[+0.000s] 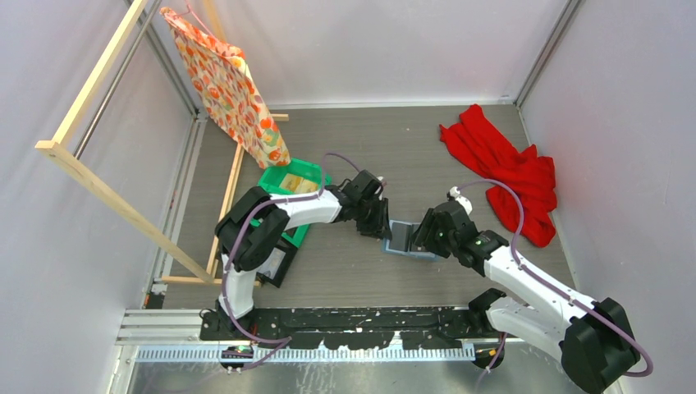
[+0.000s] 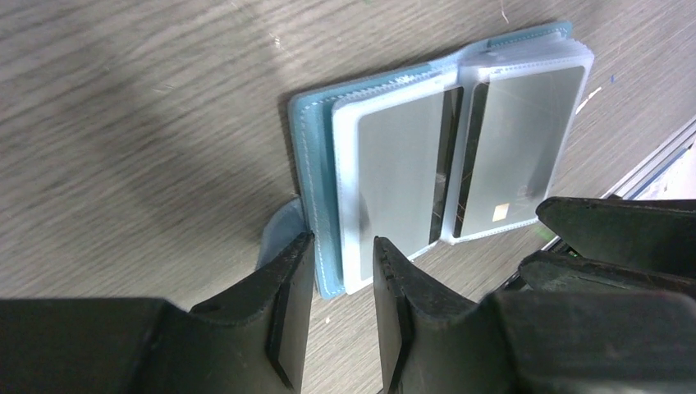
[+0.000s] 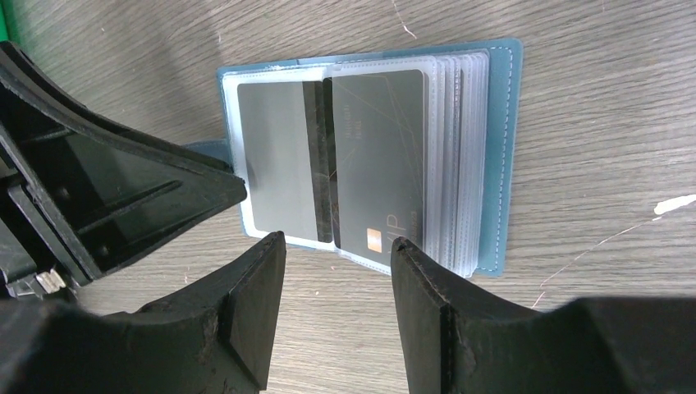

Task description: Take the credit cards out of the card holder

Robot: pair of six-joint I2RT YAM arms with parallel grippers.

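The blue card holder (image 3: 498, 156) lies spread flat on the grey floor, its clear sleeves facing up. Dark grey cards fill the sleeves: one card (image 3: 382, 156) with a small orange square, and another card (image 3: 279, 164) in the facing sleeve. At the holder's left edge, beside its blue tab (image 2: 281, 231), my left gripper is part open with no card between its fingers. My right gripper is part open too, above the near edge of the holder, its fingers apart and empty. In the top view both grippers partly cover the holder.
A green tray (image 1: 305, 169) and a black box (image 1: 277, 264) sit behind and beside the left arm. A red cloth (image 1: 501, 168) lies at the far right. Patterned fabric (image 1: 230, 90) hangs from a wooden frame (image 1: 107, 187). Floor beyond the holder is clear.
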